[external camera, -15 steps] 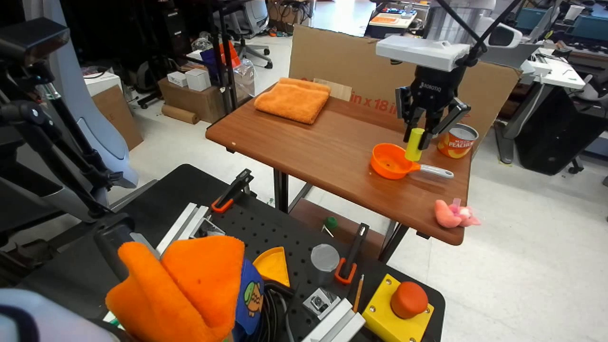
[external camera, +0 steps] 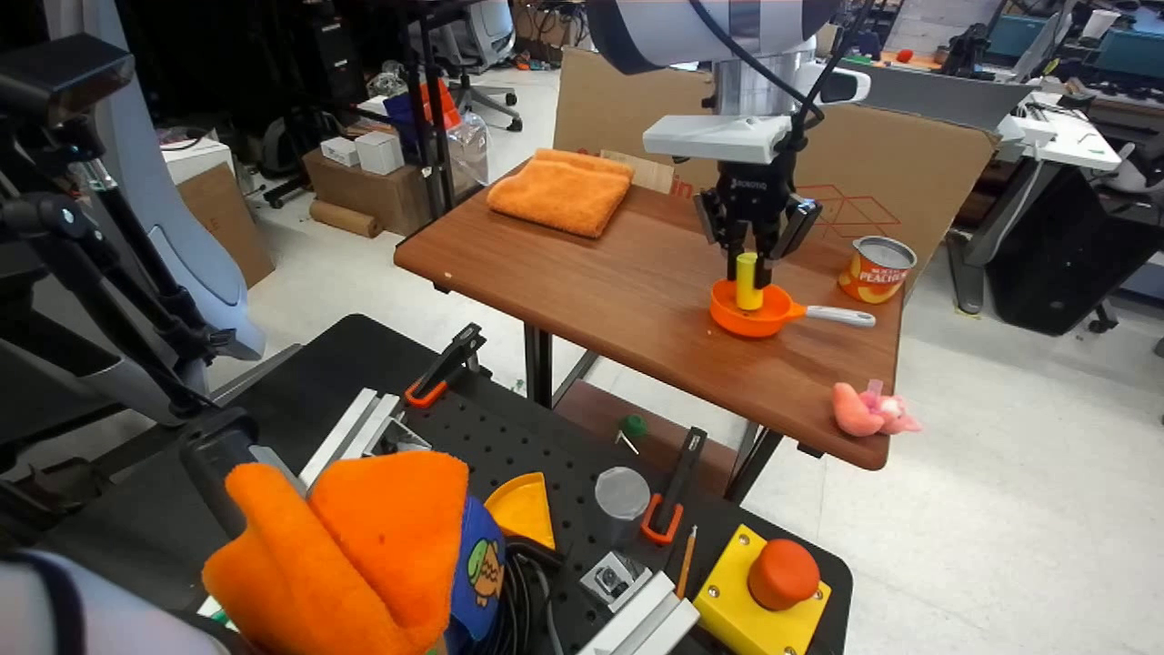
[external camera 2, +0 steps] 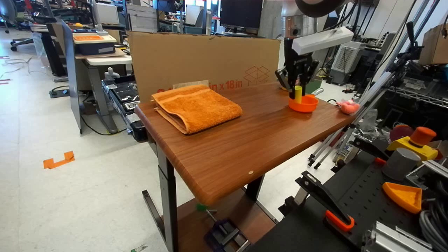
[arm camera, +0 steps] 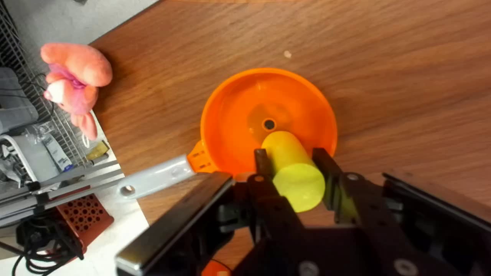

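A yellow cylinder (arm camera: 298, 177) is held upright between the fingers of my gripper, which is shut on its sides. Its lower end is inside the rim of a small orange pan (arm camera: 230, 115); whether it touches the pan's floor I cannot tell. The pan's grey handle (external camera: 840, 316) points toward the table's right side. From the second exterior view, the cylinder (external camera 2: 298, 94) rises out of the pan (external camera 2: 303, 105) with the gripper (external camera 2: 297, 90) around it.
A peach can (external camera: 876, 269) stands behind the handle. The pink plush toy (external camera: 869, 409) lies at the table's front right corner. A folded orange towel (external camera 2: 197, 108) covers the far left end. Mid-table is clear, with a cardboard sheet (external camera 2: 180, 58) behind.
My gripper has carried the yellow cylinder leftward in the first exterior view, from above the handle's base to inside the pan, and lower. The pan has shifted very slightly.
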